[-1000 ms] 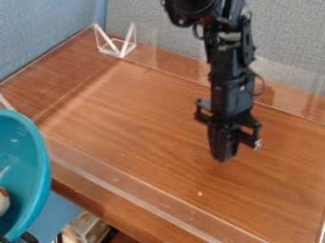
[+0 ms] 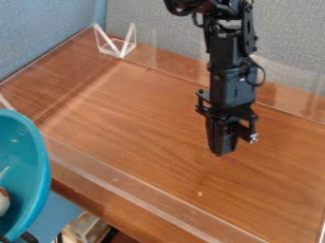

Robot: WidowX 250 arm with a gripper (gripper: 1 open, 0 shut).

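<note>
My black gripper [image 2: 221, 142] points down over the right middle of the wooden table, its tips low near the surface. Whether its fingers are open or shut is hard to tell from this view, and no object shows at the tips.
A teal bowl [image 2: 23, 180] at the left edge holds a pale round item. A white wire frame [image 2: 114, 46] stands at the back left corner. Grey padded walls close off the back. The table's middle is clear.
The gripper is now slightly higher than it was a second ago.
</note>
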